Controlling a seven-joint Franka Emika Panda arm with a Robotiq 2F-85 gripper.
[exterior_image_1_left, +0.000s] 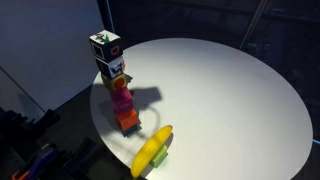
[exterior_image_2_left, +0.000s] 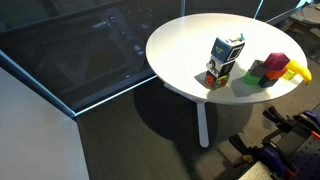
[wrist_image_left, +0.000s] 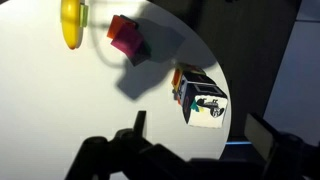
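My gripper stands open, nothing between its fingers. It hangs off the edge of the round white table in exterior view 1, its dark fingers at lower left. A stack of black-and-white picture blocks stands near the table's rim, its upper block turned and overhanging. In the wrist view this stack shows from above, just ahead of the gap between the fingers and nearer the right one. A magenta block sits apart from it, close to a yellow toy banana. In exterior view 1 the stack partly lines up with coloured blocks.
The round white table is bare over most of its top. Green and red blocks cluster beside the banana near the rim. Dark floor surrounds the table.
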